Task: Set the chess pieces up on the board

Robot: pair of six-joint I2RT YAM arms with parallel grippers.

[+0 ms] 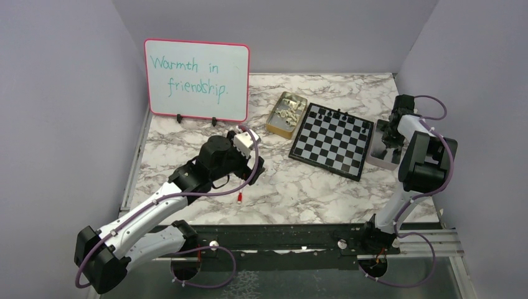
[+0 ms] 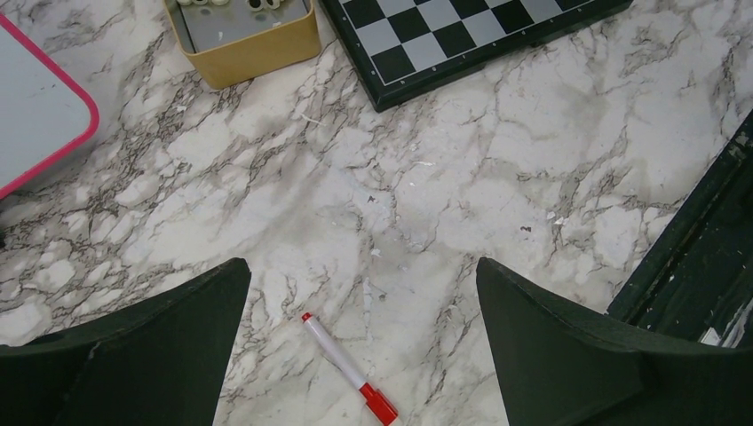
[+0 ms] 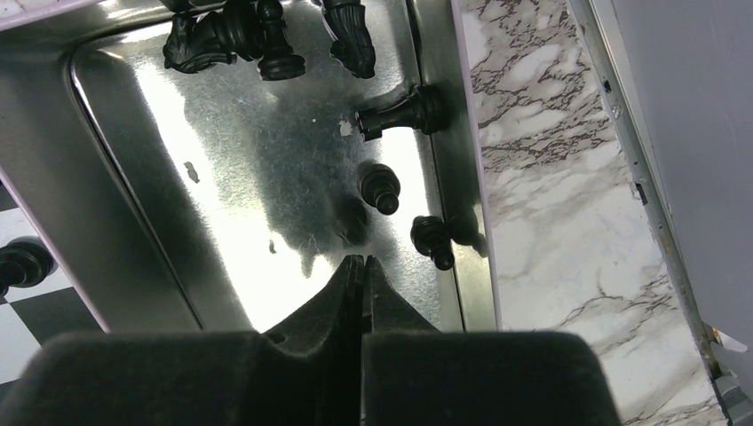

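Observation:
The chessboard has several black pieces standing along its back and right edges. Right of it, my right gripper is over the metal tray, its fingertips close together with no piece visible between them. In that tray lie black pieces, among them a rook and two pawns, one upper and one lower. My left gripper is open above the table, left of the board. A tan box of white pieces sits at the board's left.
A whiteboard stands at back left. A marker lies below my left gripper. The front middle of the table is clear. Walls border the right side close to my right arm.

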